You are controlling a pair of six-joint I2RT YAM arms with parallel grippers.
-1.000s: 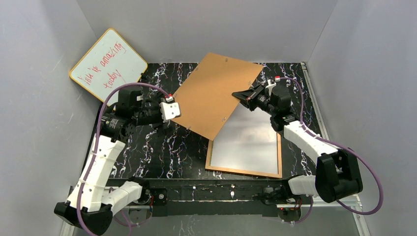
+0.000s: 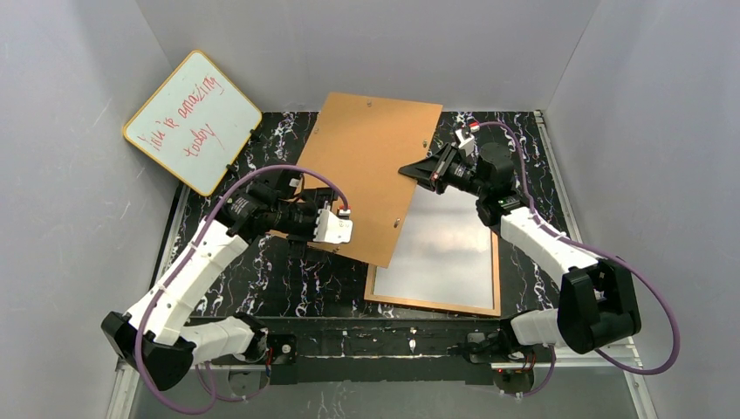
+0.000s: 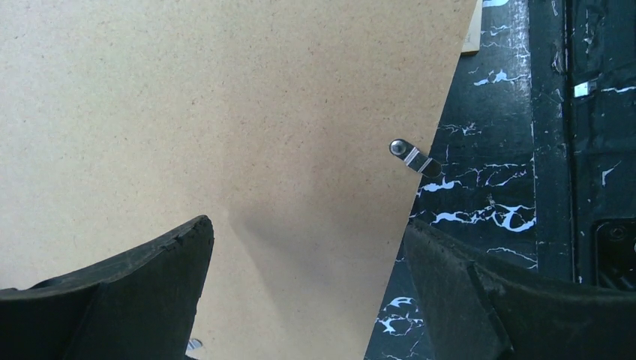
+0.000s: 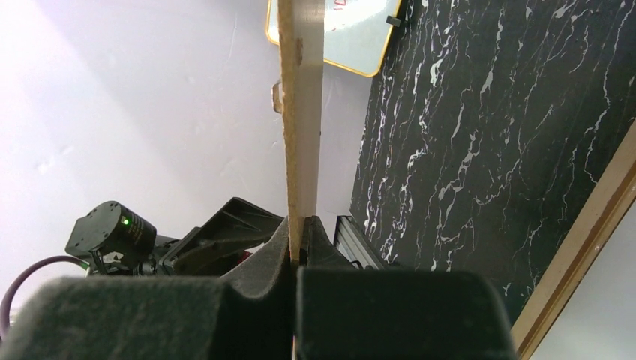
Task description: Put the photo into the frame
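Note:
My right gripper (image 2: 408, 174) is shut on the right edge of the brown backing board (image 2: 373, 148), which it holds up tilted above the table. Edge-on, the board (image 4: 304, 120) runs between the right fingers in the right wrist view. Small metal clips sit along its edges, one clip (image 3: 409, 156) near the edge in the left wrist view. My left gripper stands open over the board's face, with nothing seen clamped between its fingers. Beneath the board's lower right part lies the wooden frame (image 2: 496, 279) with a pale, empty-looking inside. No photo can be made out.
A small whiteboard (image 2: 194, 122) with red writing leans at the back left. Black marble-patterned table (image 2: 288, 279) is bare at the front left and along the right side. Grey walls (image 2: 366, 44) close in the back and sides.
The left arm has moved right, over the board's left part. The board has shifted left and turned a little, its lower corner nearer the front, and the right gripper has moved slightly left with it.

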